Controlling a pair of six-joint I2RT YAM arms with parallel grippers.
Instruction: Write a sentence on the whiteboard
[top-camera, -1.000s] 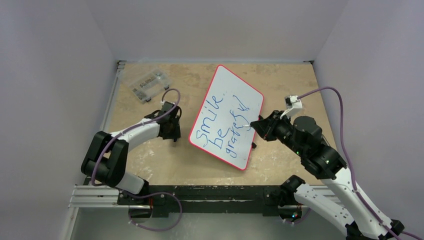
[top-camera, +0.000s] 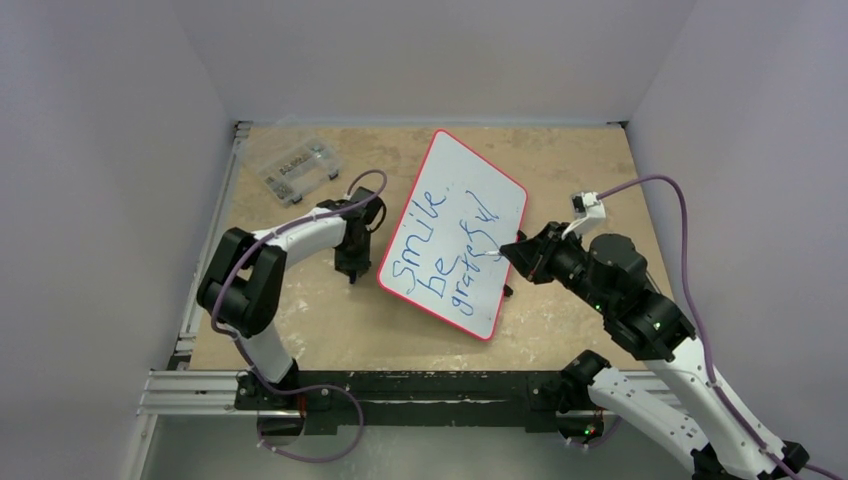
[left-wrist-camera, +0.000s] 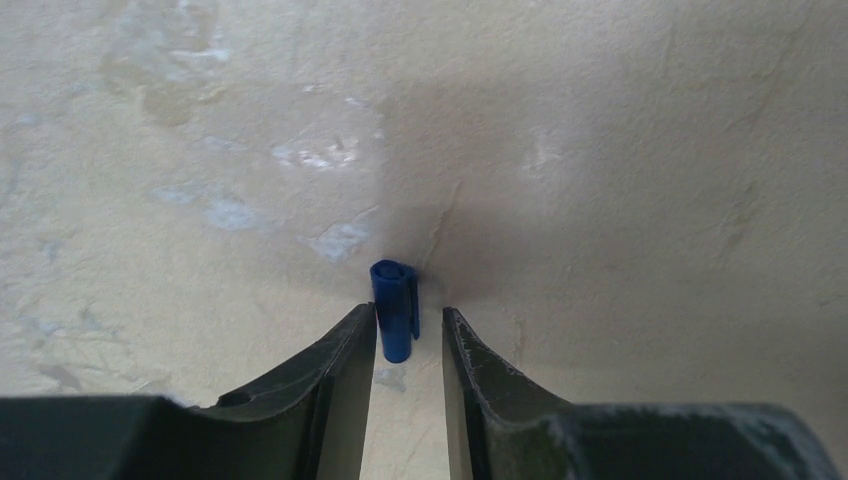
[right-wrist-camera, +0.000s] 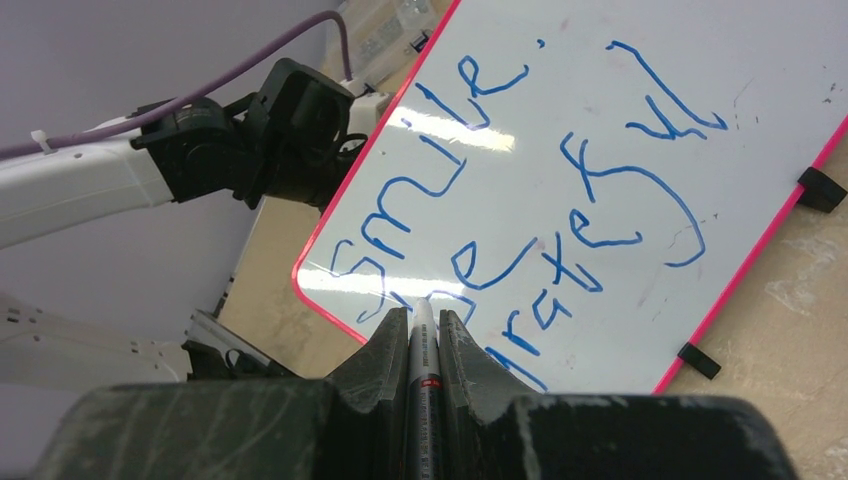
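Observation:
A whiteboard (top-camera: 450, 180) with a red rim reads "Smile. be grateful" in blue. My right gripper is shut on a white-tipped marker (right-wrist-camera: 424, 380), held over the board; in the top view it is at the board's right side. My left gripper hovers left of the board, pointing down, fingers part open. A blue marker cap (left-wrist-camera: 395, 310) lies on the table just beyond and between its fingertips in the left wrist view; it does not appear gripped.
A clear plastic parts box (top-camera: 300, 170) lies at the back left. Black clips (right-wrist-camera: 820, 190) sit on the board's right edge. Bare table shows at the front and right of the board.
My left arm has moved slightly right over the table. The right arm and the writing look unchanged.

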